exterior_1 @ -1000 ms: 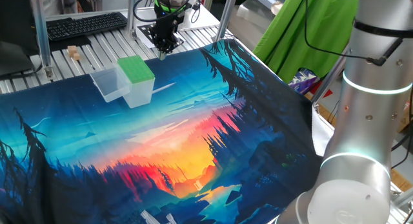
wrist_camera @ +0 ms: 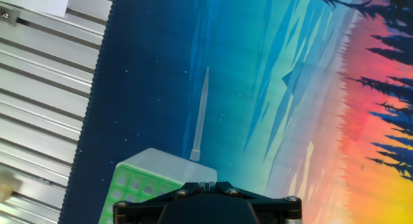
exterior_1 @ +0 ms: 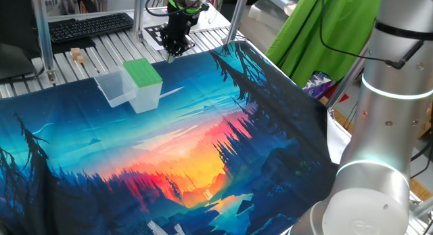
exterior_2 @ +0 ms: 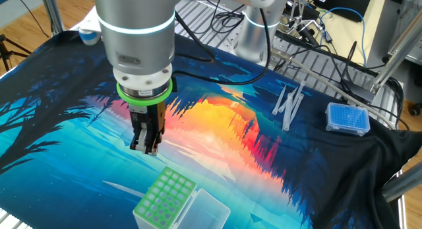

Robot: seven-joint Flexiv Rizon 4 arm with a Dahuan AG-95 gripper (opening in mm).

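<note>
My gripper point(exterior_2: 146, 150) hangs above the cloth, pointing down, beside the open rack box. Its fingers meet at the bottom of the wrist view, shut, and nothing shows between them. A clear, tapered pipette tip point(wrist_camera: 201, 117) lies flat on the blue part of the cloth, its wide end close to the box. The box point(exterior_1: 141, 98) is translucent with a green grid top point(exterior_2: 165, 197) full of holes. Its clear lid point(exterior_2: 206, 212) is folded open to one side. Part of the box is hidden behind the gripper in the wrist view.
Several more loose tips point(exterior_2: 288, 109) lie together on the dark end of the cloth. Close to them stands a box with a blue grid top point(exterior_2: 347, 117). A keyboard point(exterior_1: 91, 26) and a small wooden block point(exterior_1: 77, 55) rest on the slatted table. The cloth's middle is clear.
The gripper and its wrist have shifted slightly up and to the right in exterior view 1. The green-topped box and the tip beside it have stayed in place.
</note>
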